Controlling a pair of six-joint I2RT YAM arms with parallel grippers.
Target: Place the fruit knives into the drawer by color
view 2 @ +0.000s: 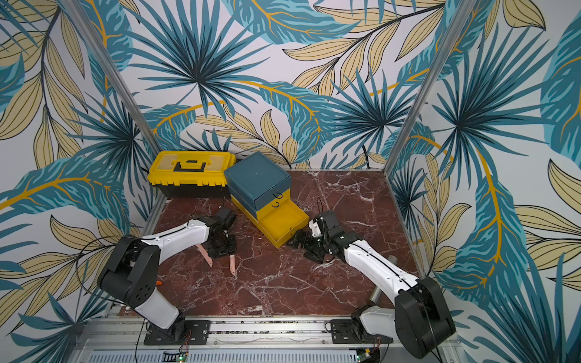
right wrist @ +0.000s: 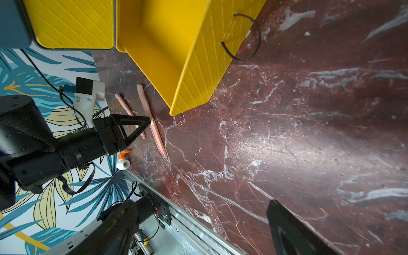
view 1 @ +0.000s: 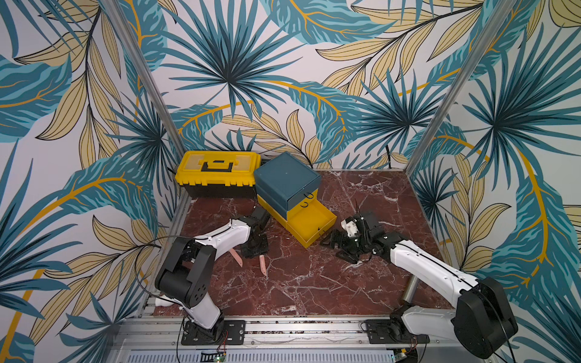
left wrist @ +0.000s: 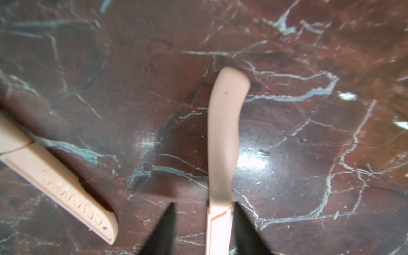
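Two pink knives lie on the dark red marbled table at the left. The right-hand pink knife [left wrist: 224, 136] runs between the fingers of my left gripper. These fingers stand apart, with a gap on the knife's left side; its right side is close to a finger, and contact cannot be told. The other pink knife [left wrist: 59, 182], with lettering on its blade part, lies to the left, slanted. My right gripper is open beside the drawer front, nothing between its fingers. The yellow drawer [view 1: 311, 227] is pulled out and its visible inside is empty.
A blue drawer unit [view 1: 287, 178] sits above the yellow drawer. Behind at left stands a yellow and black toolbox [view 1: 218, 172]. A small orange and white object [right wrist: 123, 160] lies near the left table edge. The front middle of the table is bare.
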